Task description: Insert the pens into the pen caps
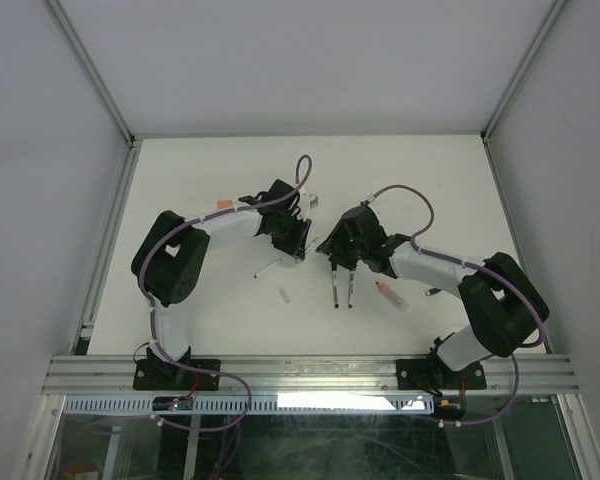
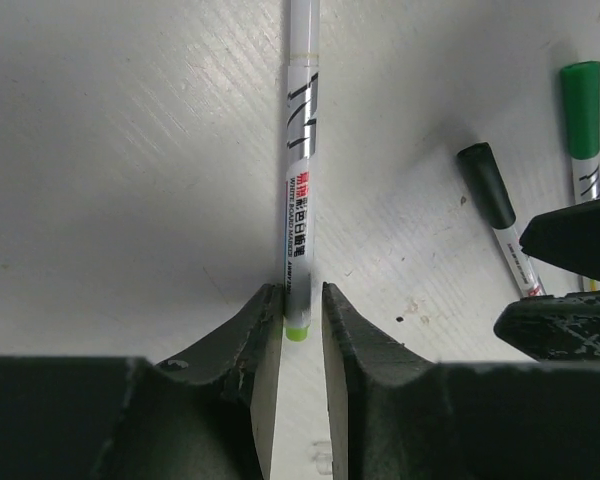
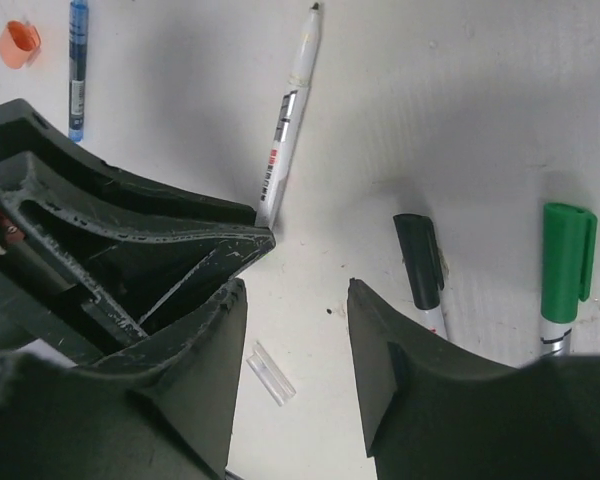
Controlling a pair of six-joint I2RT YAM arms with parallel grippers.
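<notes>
A slim white marker lies on the table with its light-green end between the fingertips of my left gripper. Those fingers stand partly apart, and a small gap shows on the pen's right side. My right gripper is open with nothing between its fingers, over the table near a black-capped pen and a green-capped pen. The left gripper's fingers reach into the right wrist view, beside the white marker. From above, the two grippers are close together.
A blue pen and an orange cap lie off to the left. A clear piece rests toward the front. An orange-tipped marker lies at right. Table space behind both arms is free.
</notes>
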